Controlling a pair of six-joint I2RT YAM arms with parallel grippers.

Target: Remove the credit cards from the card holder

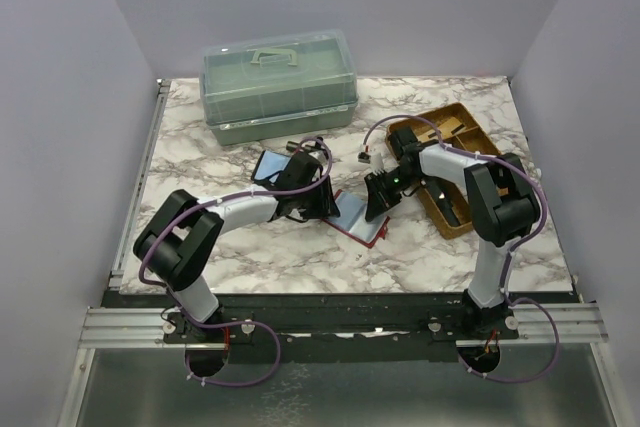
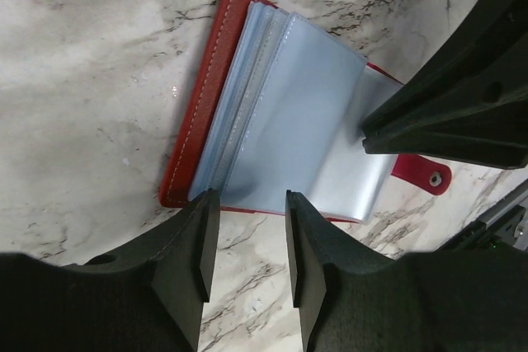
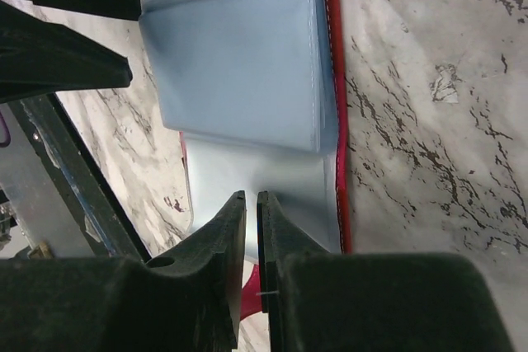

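The red card holder (image 1: 355, 222) with clear and pale blue sleeves lies open on the marble table; in the left wrist view its red cover (image 2: 202, 96) and sleeves (image 2: 289, 113) show. My left gripper is part open over the holder's edge, nothing visible between its fingers. My right gripper is shut above the clear sleeve (image 3: 256, 179); whether it holds anything is unclear. In the left wrist view its fingers reach over the sleeves from the upper right.
A brown compartment box (image 1: 455, 232) stands at the right, a green lidded container (image 1: 278, 97) at the back. A blue item (image 1: 270, 163) lies behind my left gripper. The front left of the table is clear.
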